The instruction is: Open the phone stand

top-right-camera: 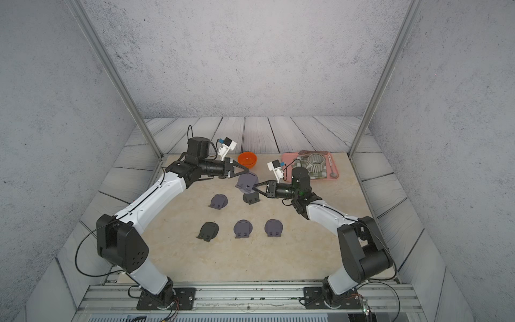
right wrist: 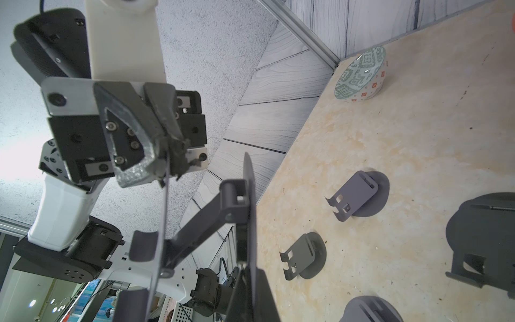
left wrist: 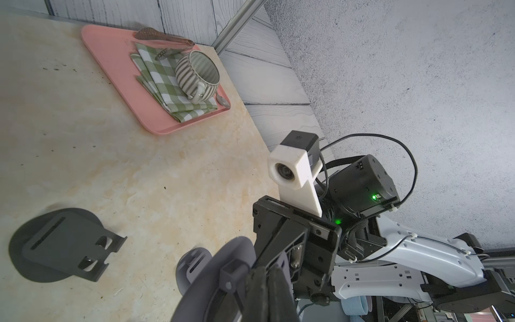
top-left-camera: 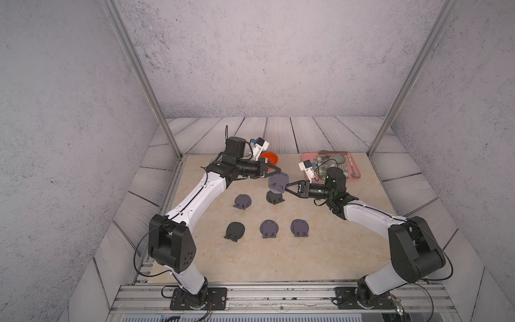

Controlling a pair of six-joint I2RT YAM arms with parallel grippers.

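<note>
A purple-grey phone stand [top-left-camera: 277,181] is held up off the table between my two grippers. In the right wrist view its two thin plates stand apart, joined by a slanting hinge arm [right wrist: 201,225]. My left gripper [top-left-camera: 279,171] is shut on the upper edge of one plate. My right gripper [top-left-camera: 286,186] is shut on the round disc plate [right wrist: 249,209], near its lower edge. In the left wrist view the disc, a hinge block [left wrist: 231,273] and the left fingers [left wrist: 256,295] overlap, so that grip is partly hidden.
Several folded stands lie below, including a dark one [top-left-camera: 274,198] under the held stand and a purple one [top-left-camera: 242,201]. At the back are an orange bowl [top-right-camera: 247,159], a patterned bowl [right wrist: 362,75] and a pink tray [left wrist: 115,64] with a striped cup. The front table is clear.
</note>
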